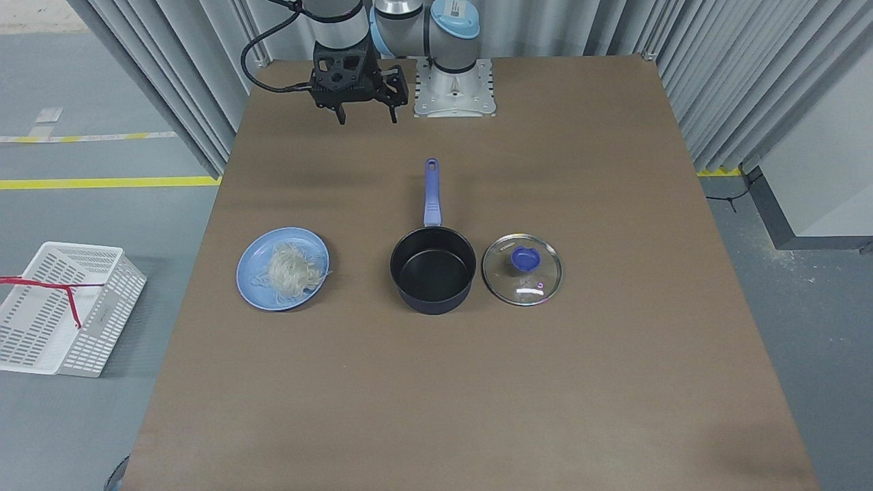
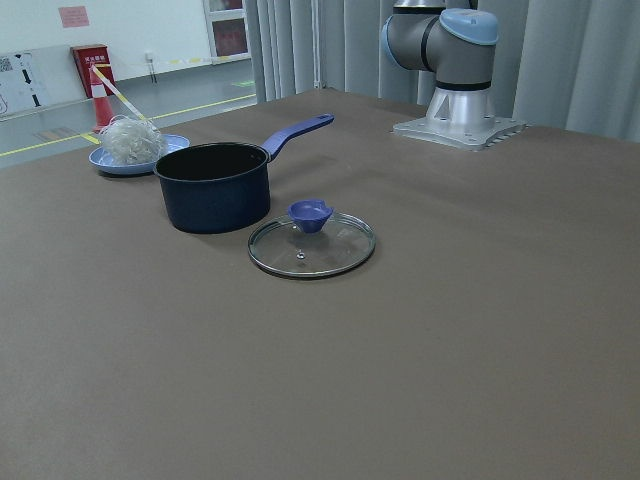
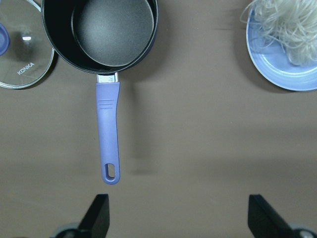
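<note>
My gripper (image 1: pixel 368 114) hangs at the back of the table, open, its two black fingers (image 3: pixel 94 218) wide apart with nothing between them. In front of it lies a dark saucepan (image 1: pixel 432 266) with its purple handle (image 3: pixel 107 129) pointing toward the robot. A glass lid (image 1: pixel 524 286) with a blue knob rests beside the pan, on the right in the front view. On the left, a blue plate (image 3: pixel 277 74) holds a pale tangle of noodle-like strands (image 1: pixel 292 270).
The wooden table (image 1: pixel 491 393) is otherwise clear. A white basket (image 1: pixel 98 344) stands on the floor beyond its left side, and the robot base (image 1: pixel 454 98) sits at the back edge.
</note>
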